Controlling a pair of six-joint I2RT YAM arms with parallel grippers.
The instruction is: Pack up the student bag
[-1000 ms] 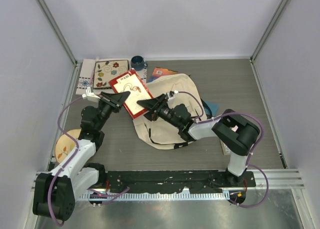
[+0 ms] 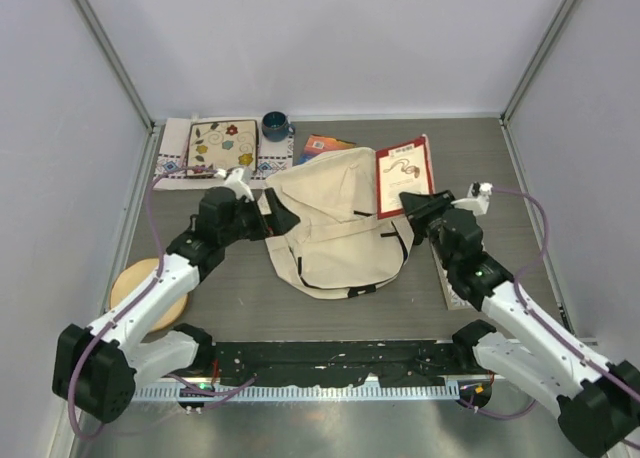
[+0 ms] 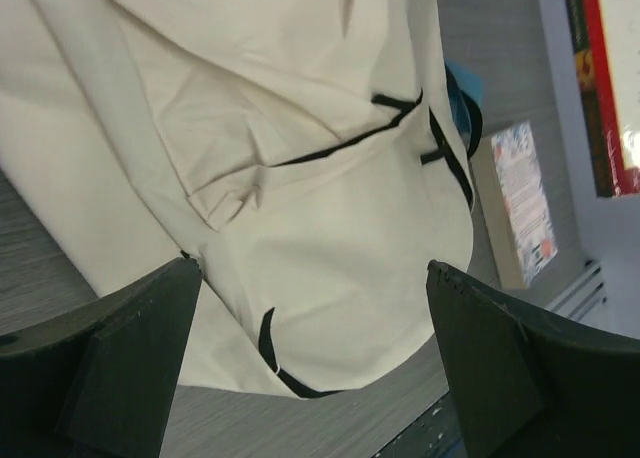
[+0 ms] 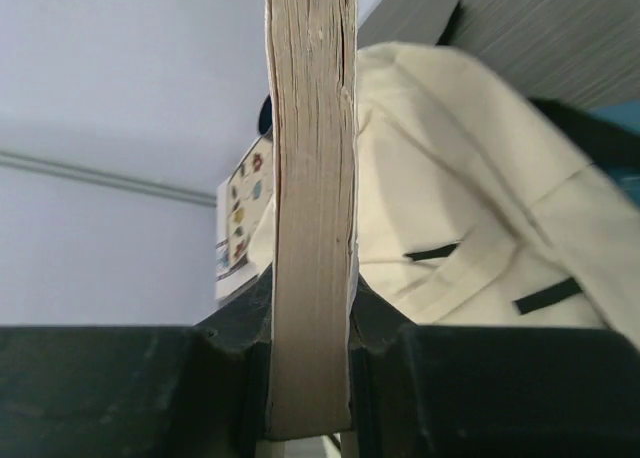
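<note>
The cream cloth bag (image 2: 335,223) with black trim lies flat in the middle of the table. Above its right side my right gripper (image 2: 425,210) is shut on a book (image 2: 403,178) with a red border and a pale cover. Seen edge-on in the right wrist view, the book's page block (image 4: 313,208) stands between the two fingers. My left gripper (image 2: 279,215) is open over the bag's left edge, with nothing between its fingers; in the left wrist view the bag (image 3: 300,208) spreads out beneath them.
At the back left, a floral board (image 2: 222,148) lies on an embroidered cloth beside a dark blue mug (image 2: 275,126). An orange-and-blue book (image 2: 322,146) sits behind the bag. A round wooden plate (image 2: 150,293) rests front left, and another book (image 3: 515,203) lies right of the bag.
Earlier both grippers were at the book, over the bag's left part. The book has moved right with my right gripper and turned more upright. My left gripper is apart from it and has shifted right.
</note>
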